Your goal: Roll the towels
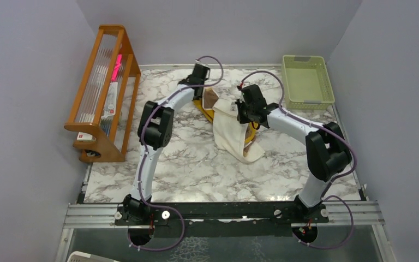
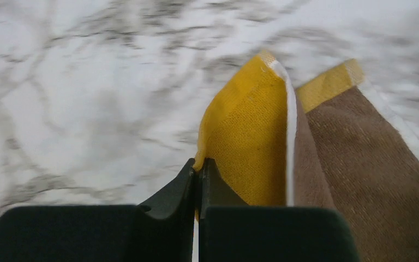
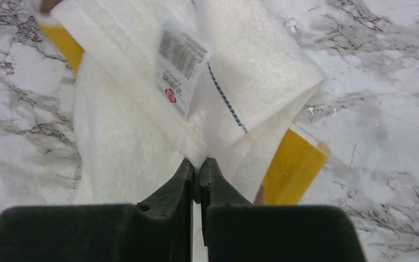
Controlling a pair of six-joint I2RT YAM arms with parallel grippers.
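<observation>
A white towel (image 1: 229, 135) lies crumpled mid-table, with a brown and yellow towel partly beneath it. In the left wrist view, my left gripper is shut on the yellow edge (image 2: 251, 125) of that towel, whose brown part (image 2: 368, 164) stretches to the right. My right gripper is shut on a pinched fold of the white towel (image 3: 120, 131), just below a printed label (image 3: 180, 65). Yellow cloth (image 3: 292, 166) shows from under the white one on the right. How the layers overlap underneath is hidden.
An empty green basket (image 1: 307, 82) stands at the back right. On the left is a wooden rack (image 1: 95, 93) with clear bars and a few items inside. Bare marble table (image 1: 196, 169) lies in front and to the left of the towels.
</observation>
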